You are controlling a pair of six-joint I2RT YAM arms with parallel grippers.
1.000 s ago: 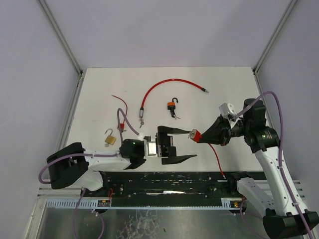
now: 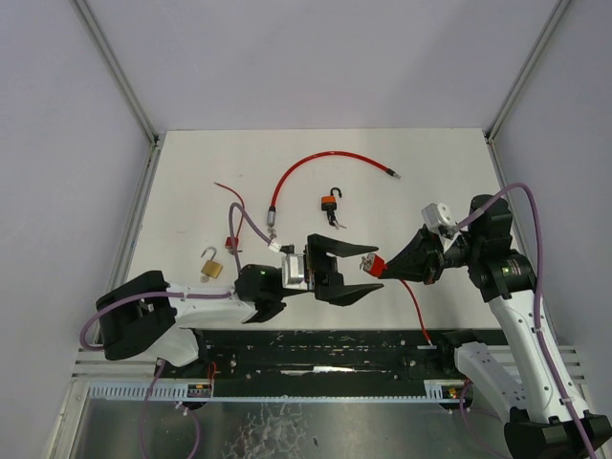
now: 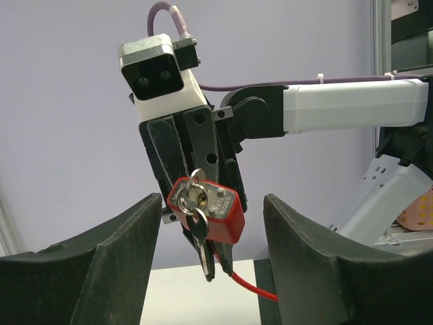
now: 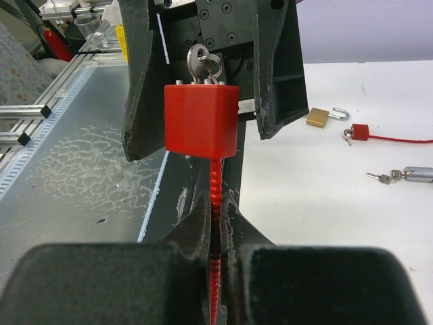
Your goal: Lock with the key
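Note:
A red cable lock body (image 4: pixel 201 120) with keys (image 4: pixel 200 66) in it is held by my right gripper (image 2: pixel 387 268); its red cable (image 4: pixel 215 179) runs down between those fingers in the right wrist view. My left gripper (image 2: pixel 361 269) faces it with fingers apart. In the left wrist view the lock (image 3: pixel 223 217) sits between and beyond the left fingertips, one key hanging downward. Whether either finger touches it is not clear.
On the white board lie a brass padlock (image 2: pixel 212 271), a small red lock (image 2: pixel 231 242), a thick red cable lock (image 2: pixel 316 156) and a black-orange lock (image 2: pixel 329 204). The board's right side is mostly clear.
The left gripper has shifted slightly right toward the held lock, and its fingers look less widely spread. The right gripper and lock have moved slightly toward the front in the top view.

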